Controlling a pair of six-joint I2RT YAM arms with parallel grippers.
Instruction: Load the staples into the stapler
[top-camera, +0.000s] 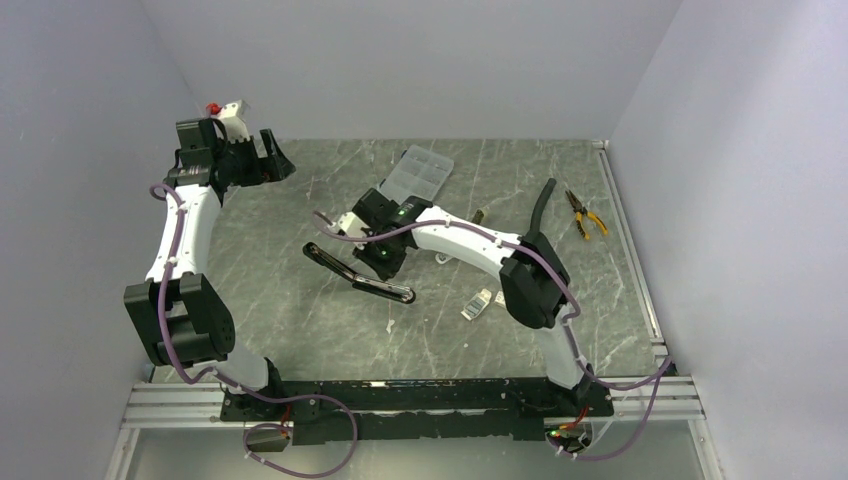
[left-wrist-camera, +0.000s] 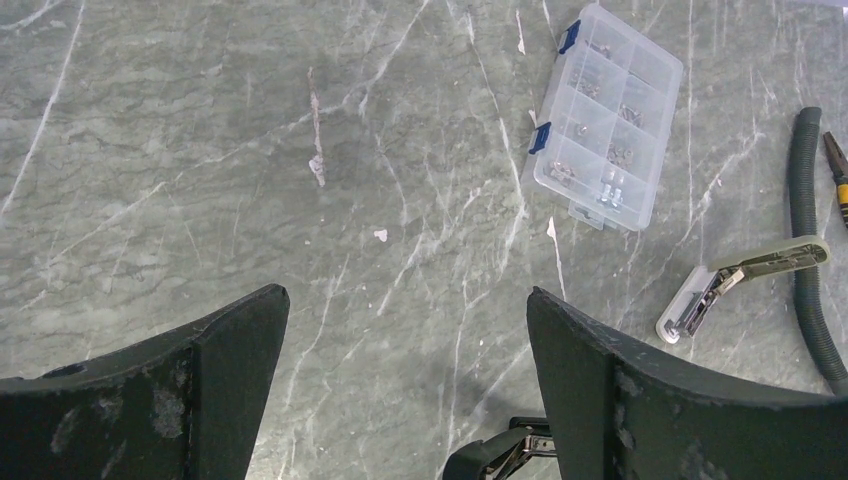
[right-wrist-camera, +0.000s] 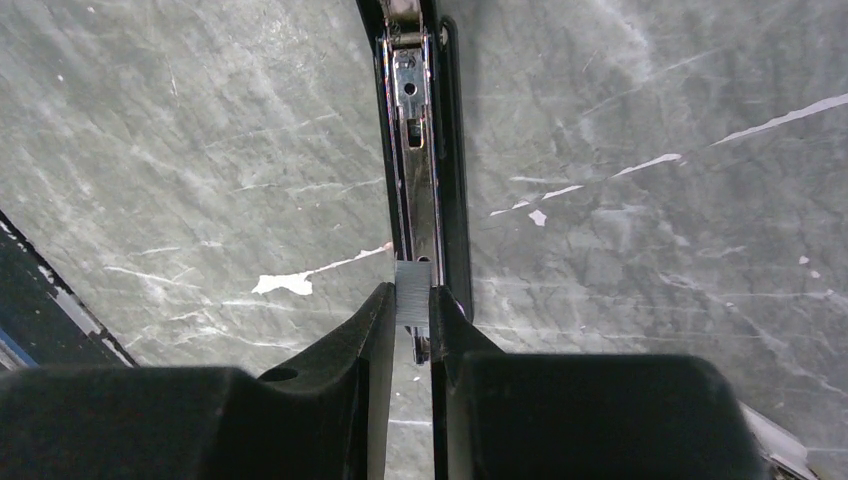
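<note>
A black stapler lies unfolded on the marble table, its metal staple channel facing up in the right wrist view. My right gripper is over it, shut on a grey staple strip, which appears over the channel's lower part; whether it touches cannot be told. My left gripper stands open and empty, raised at the back left; in its wrist view the stapler's end shows at the bottom.
A clear organiser box lies at the back, a smaller olive stapler right of centre, with a dark hose, pliers and small staple packs at right. The front left is clear.
</note>
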